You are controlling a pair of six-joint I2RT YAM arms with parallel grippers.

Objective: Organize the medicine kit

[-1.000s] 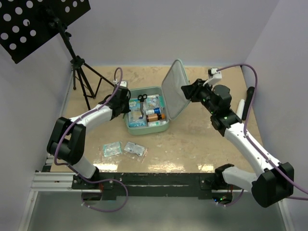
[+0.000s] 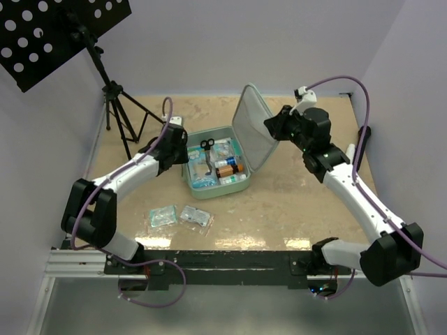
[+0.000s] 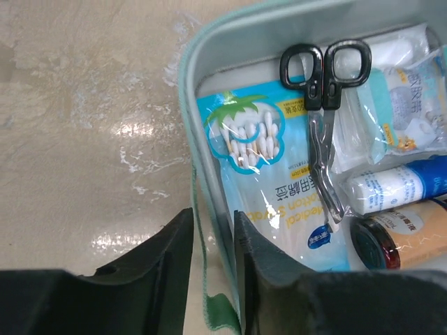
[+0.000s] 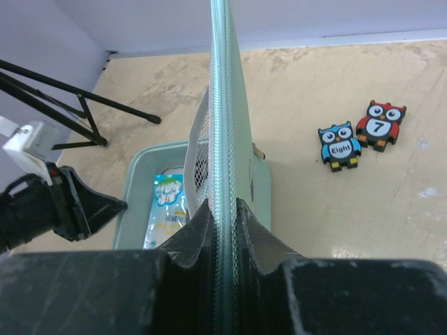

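Observation:
The mint kit box [image 2: 217, 192] lies with scissors [image 3: 323, 80], a cotton swab pack [image 3: 269, 185], a blue-capped tube [image 3: 391, 185] and an amber bottle [image 3: 398, 234] inside. Its lid [image 2: 251, 122] stands raised at the right, my right gripper shut on its edge. My left gripper is at the box's left wall, fingertips close beside the rim; whether anything is between them is unclear. Two clear packets, one teal [image 2: 163, 216] and one white [image 2: 195, 216], lie on the table in front of the box.
A black music stand [image 2: 112, 91] occupies the back left. Owl pieces [image 4: 339, 146] appear beyond the lid in the right wrist view. The tabletop right of the box is mostly clear.
My left gripper has shifted slightly left and forward. My right gripper and the lid moved a little.

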